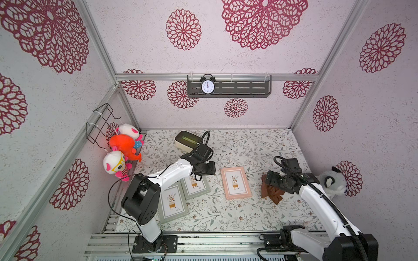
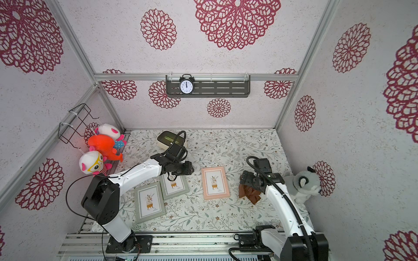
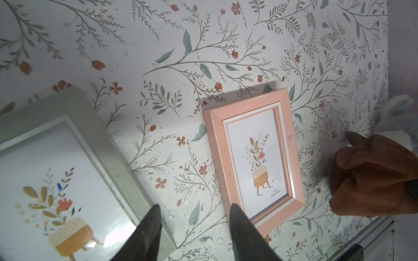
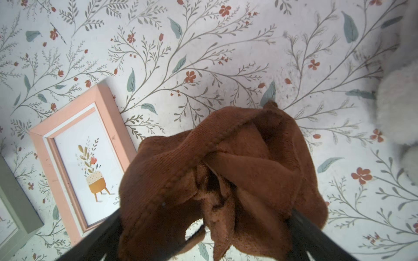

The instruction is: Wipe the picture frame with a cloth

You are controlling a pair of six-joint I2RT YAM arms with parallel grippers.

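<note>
Flat on the table lies a pink picture frame (image 1: 235,183) with a flower print, in the middle between my arms. Two grey-green frames, a larger one (image 1: 172,203) and a smaller one (image 1: 202,190), lie to its left, the smaller partly under my left arm. My left gripper hangs above the table left of the pink frame, partly open and empty. The brown cloth (image 4: 257,174) is bunched up right of the pink frame. My right gripper (image 1: 273,177) is over it, fingers wide open, with folds of cloth between and over them; their contact is hidden.
An oval green-topped box (image 1: 188,140) stands at the back left. A grey plush toy (image 1: 334,182) sits at the right wall, and colourful plush toys (image 1: 124,148) at the left. A shelf with a clock (image 1: 207,86) hangs behind. The back middle of the table is clear.
</note>
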